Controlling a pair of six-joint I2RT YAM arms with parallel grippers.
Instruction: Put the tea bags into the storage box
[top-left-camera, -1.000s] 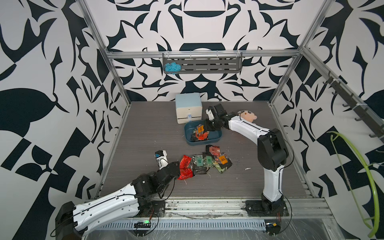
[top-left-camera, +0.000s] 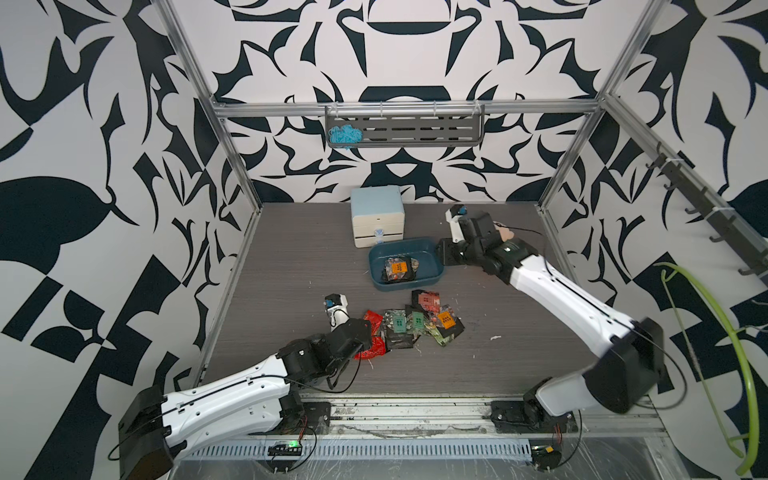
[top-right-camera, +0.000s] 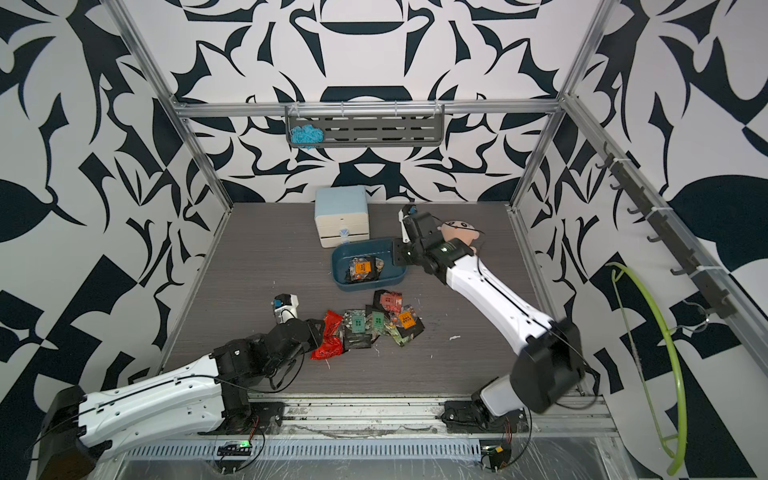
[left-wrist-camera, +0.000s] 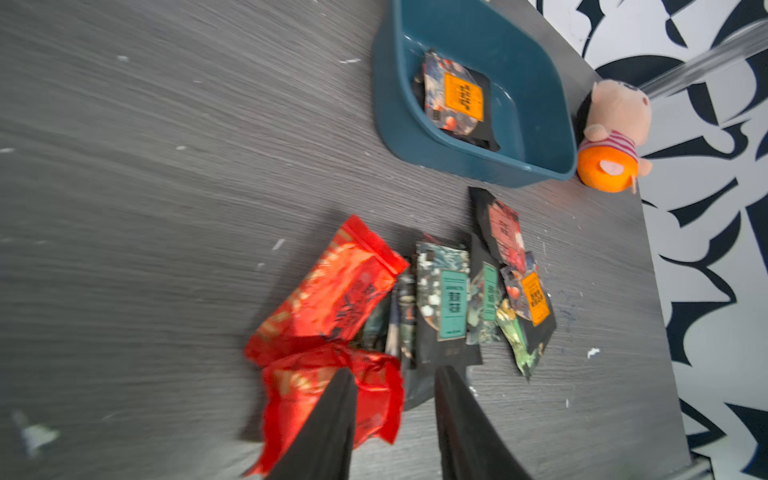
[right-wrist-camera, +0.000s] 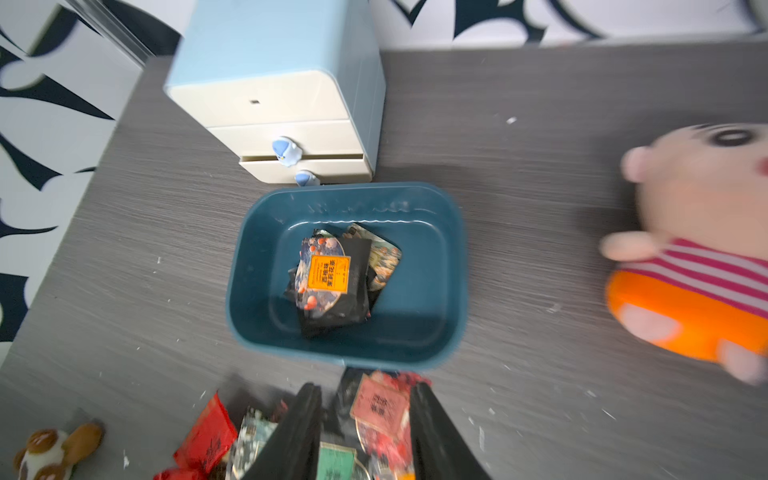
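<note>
The blue open storage box (top-left-camera: 376, 277) holds several dark tea bags with an orange-labelled one (right-wrist-camera: 328, 272) on top. In front of it more tea bags lie on the table: red foil packets (left-wrist-camera: 332, 296), green-labelled ones (left-wrist-camera: 452, 296), a red-labelled one (right-wrist-camera: 380, 406) and an orange-labelled one (left-wrist-camera: 533, 297). My left gripper is open above the red packets, nothing between its fingers. At the box's right side, raised above the table, my right gripper hangs open and empty; the wrist view sees past it to the tea bags in front.
A white and blue drawer cabinet (right-wrist-camera: 272, 96) stands right behind the box. The pink plush toy (right-wrist-camera: 696, 240) sits to the right of the box. Another small plush (right-wrist-camera: 56, 452) lies at the left. The table's left side and front right are otherwise clear.
The right gripper has moved right, off the box's middle, its elbow swinging outward. The orange-labelled tea bag beneath it now lies flatter. The left gripper has shifted right toward the red packets.
</note>
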